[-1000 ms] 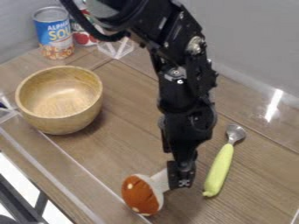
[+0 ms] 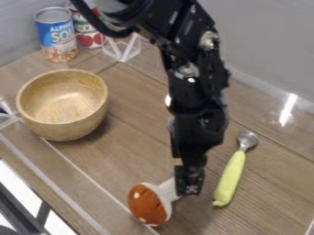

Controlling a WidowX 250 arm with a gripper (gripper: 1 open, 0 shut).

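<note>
My black gripper [image 2: 188,176] points down over the table, open, its fingers just above and beside the white stem of an orange toy mushroom [image 2: 150,206] lying at the front centre. To the right of the gripper lies a spoon-like tool with a light green handle [image 2: 229,179]. A wooden bowl [image 2: 61,110] stands at the left. Whether the fingertips touch the mushroom cannot be told from this view.
An Alpha soup can [image 2: 57,35] and a red-labelled can [image 2: 87,27] stand at the back left. The wooden table [image 2: 105,161] has free room between bowl and mushroom. A grey wall closes the back.
My gripper and arm have risen slightly compared with a second ago. The mushroom, tool and bowl lie where they were.
</note>
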